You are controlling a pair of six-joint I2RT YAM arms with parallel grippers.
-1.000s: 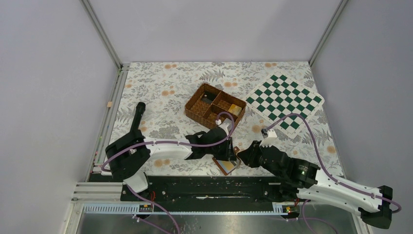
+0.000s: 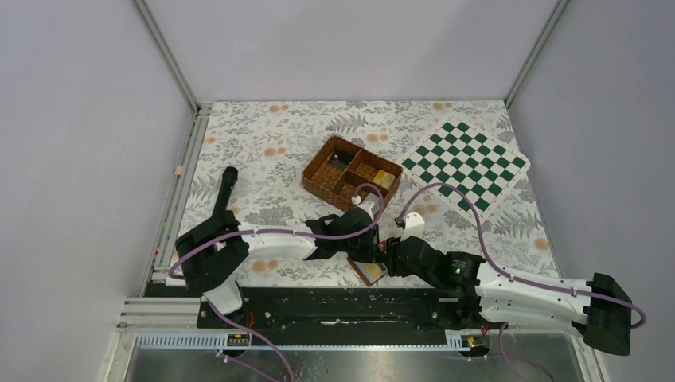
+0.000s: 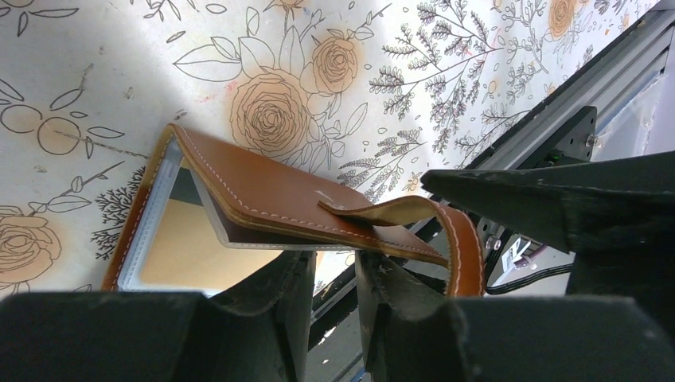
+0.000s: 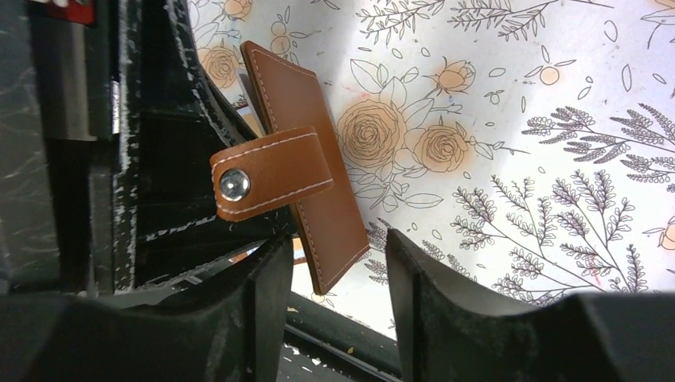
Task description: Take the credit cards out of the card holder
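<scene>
The brown leather card holder (image 2: 368, 273) lies partly unfolded at the table's front edge. In the left wrist view its stitched cover (image 3: 263, 179) stands raised, and a clear pocket with a tan card (image 3: 203, 243) shows beneath. My left gripper is shut on the cover's edge. The snap strap (image 4: 275, 175) sticks out from the cover in the right wrist view. My right gripper is part open, with the lower end of the upright cover between its fingers in view; whether they touch it I cannot tell. Other cards are hidden.
A woven basket (image 2: 325, 192) with compartments stands behind the arms, and a green-and-white checkered board (image 2: 466, 167) lies at the right. A black object (image 2: 226, 187) rests at the left. Close behind the holder, both grippers nearly meet.
My right gripper has moved left to the card holder, right up beside the left gripper. The left arm has stayed nearly still at the holder.
</scene>
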